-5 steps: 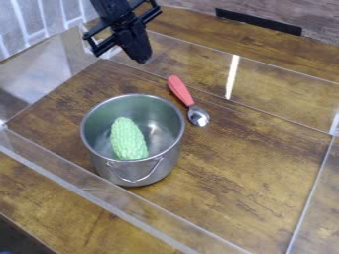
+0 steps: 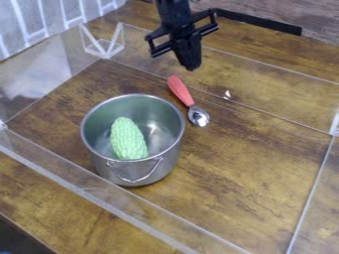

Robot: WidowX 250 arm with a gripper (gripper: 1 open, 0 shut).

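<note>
A black gripper [image 2: 185, 52] hangs at the top centre of the camera view, above and behind a scoop with a red handle [image 2: 181, 91] that lies on the wooden surface. Its fingers look close together, with nothing visible between them. A steel pot [image 2: 153, 167] with a wire handle stands in the lower left, a pale green corn cob [image 2: 129, 139] inside it.
Clear plastic walls border the wooden work surface [image 2: 252, 169] on the left, front and right. The right half of the surface is mostly free. A white railing-like object [image 2: 20, 18] is at the top left.
The gripper has moved rightward across the top of the view, from left of the scoop to above it. The pot, corn and scoop have stayed in place.
</note>
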